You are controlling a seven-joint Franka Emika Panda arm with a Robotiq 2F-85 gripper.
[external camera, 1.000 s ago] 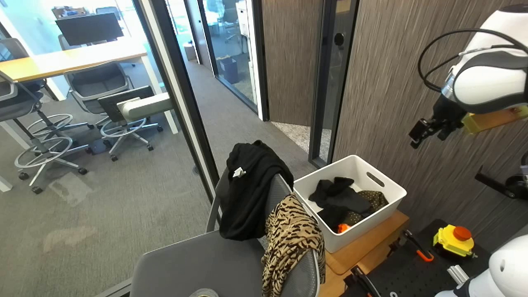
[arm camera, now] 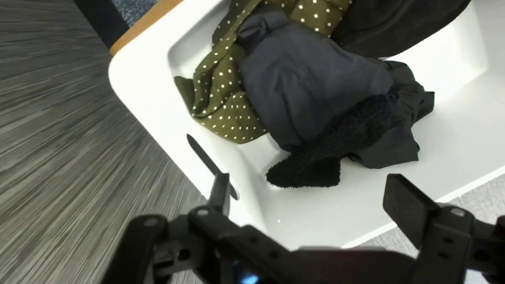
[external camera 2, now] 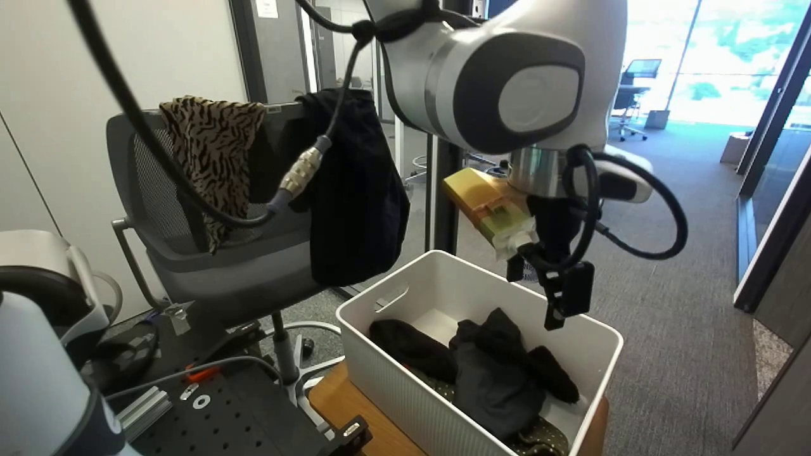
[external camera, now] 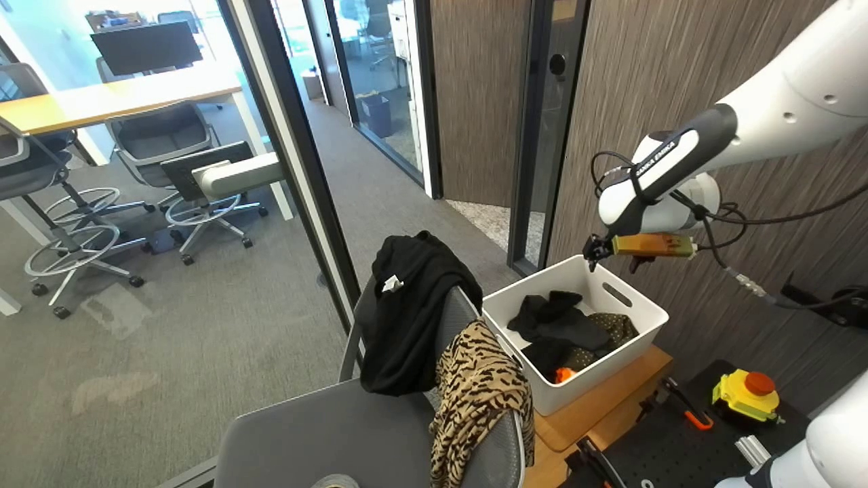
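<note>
My gripper is open, its fingers wide apart and nothing between them. It hangs above the far corner of a white bin (external camera: 587, 385), as exterior view 1 shows. Inside the bin lies a dark grey garment (arm camera: 312, 75) with a fuzzy black part (arm camera: 326, 151) at its end. An olive cloth with white dots (arm camera: 232, 116) is partly under it, and another black garment (arm camera: 402, 23) lies beside them. Exterior view 1 also shows a small orange thing (external camera: 563, 374) in the bin. In the wrist view the clothes sit just beyond the fingertips, not touched.
A grey chair (external camera: 325, 439) beside the bin carries a black garment (external camera: 411, 325) and a tiger-striped cloth (external camera: 480, 390) over its back. A wooden wall rises close behind the bin. A black perforated board (external camera: 643, 455) with a yellow-and-red button (external camera: 748, 394) stands in front.
The arm has swung left and down in exterior view 1, from beside the wall to over the bin. The bin, its clothes and the chair look unchanged.
</note>
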